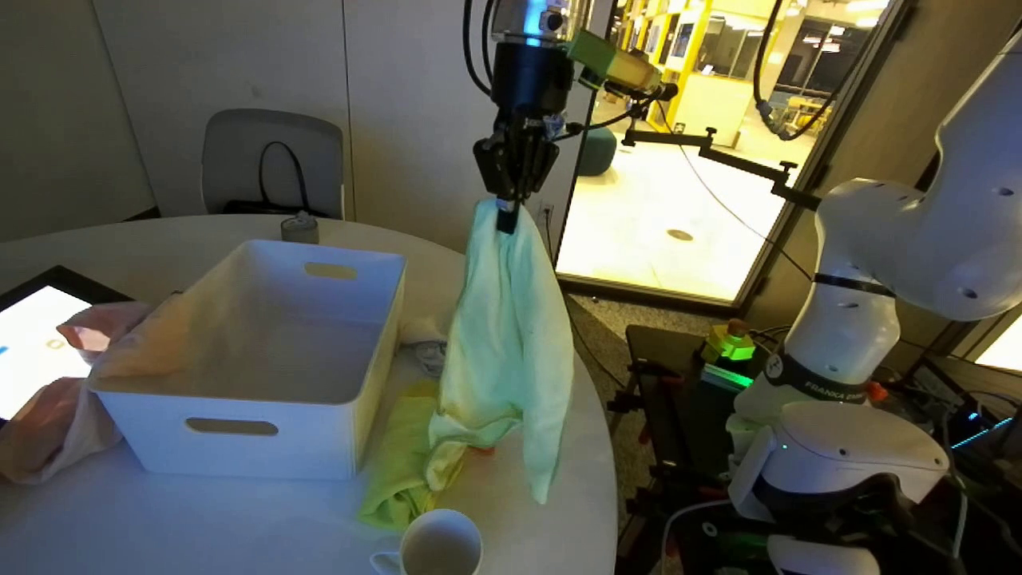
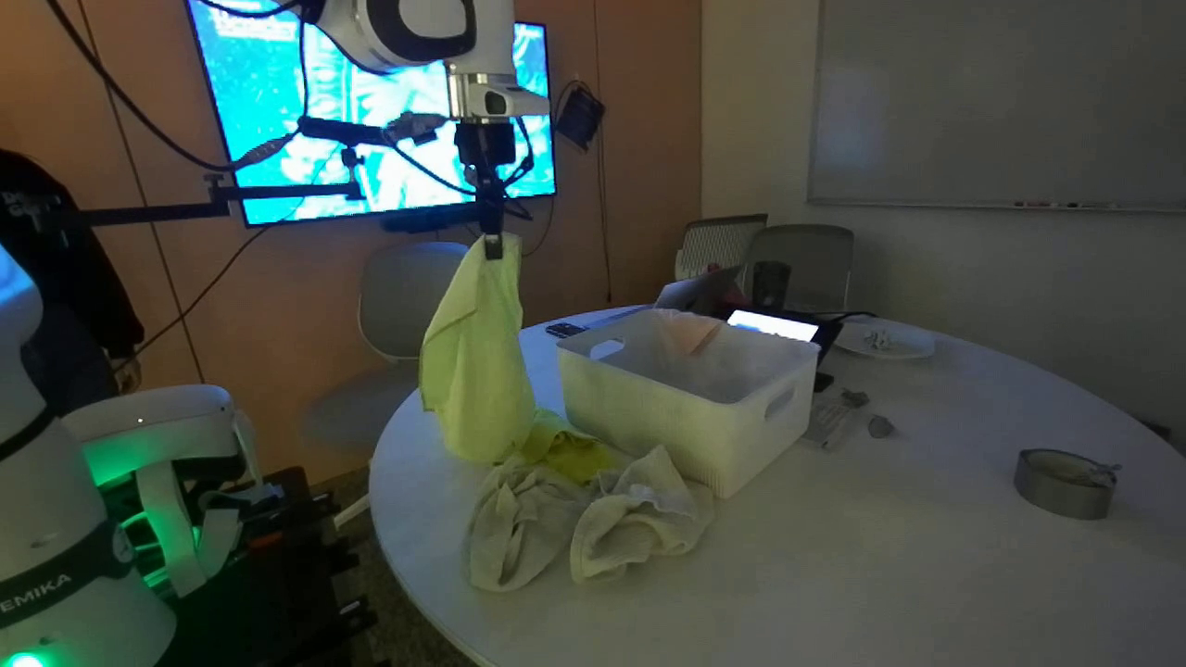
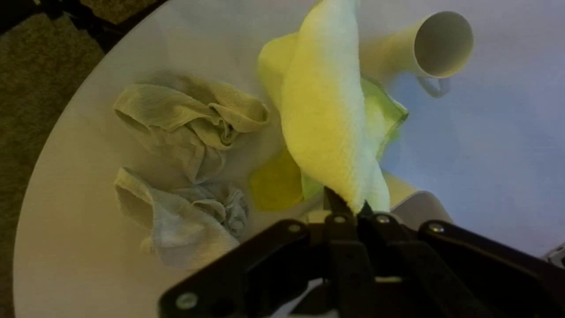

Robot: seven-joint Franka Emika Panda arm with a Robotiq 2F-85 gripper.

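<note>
A pale yellow-green cloth (image 1: 508, 335) hangs from my gripper (image 1: 509, 219), pinched near its top and draped in long folds. In the second exterior view the same cloth (image 2: 478, 367) dangles over the table, left of the white bin (image 2: 678, 406). My gripper is shut on the cloth in the wrist view, where the dark fingertips pinch the fabric in plain sight. A second, brighter green-yellow cloth (image 1: 402, 460) lies on the table between the bin and the hanging cloth. Two greyish cloths (image 3: 190, 122) (image 3: 185, 222) rest crumpled nearby.
A white mug (image 1: 441, 546) stands at the table's near side. Pinkish fabric (image 1: 144, 345) drapes over the bin's left rim. Beyond the bin are a tablet (image 1: 43, 335) and a roll of grey tape (image 1: 299, 228). Open tabletop (image 2: 889, 534) lies right of the bin in the second exterior view.
</note>
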